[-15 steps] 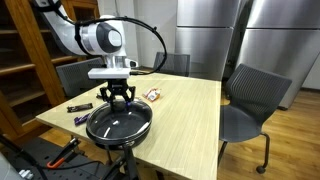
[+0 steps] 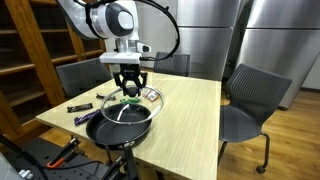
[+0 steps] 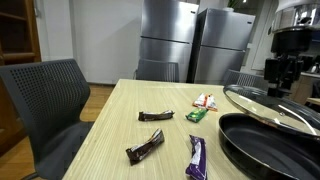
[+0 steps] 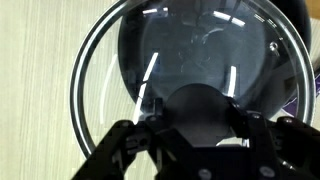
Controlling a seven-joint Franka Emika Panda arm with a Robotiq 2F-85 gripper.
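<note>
A clear glass lid [image 2: 136, 112] with a shiny rim is held up by its black knob [image 4: 195, 110], which my gripper [image 2: 131, 80] is shut on. Below the lid stands a black pan [image 2: 110, 132] on the table. In the wrist view the lid spans most of the picture, and the pan [image 4: 215, 45] shows through the glass, off-centre from it. The lid [image 3: 275, 110] hangs above the pan [image 3: 265, 145] in the second exterior view, clear of its rim on the near side.
Dark-wrapped bars [image 3: 146, 147], a purple-wrapped bar [image 3: 197, 158], a green packet [image 3: 197, 115] and a red-and-white packet [image 3: 205, 101] lie beside the pan. The table's right side [image 2: 190, 130] is bare. Chairs [image 2: 247, 112] stand around it.
The lid was down on the pan a second ago. My gripper has risen with it and shifted rightward, so a gap now shows between lid and pan.
</note>
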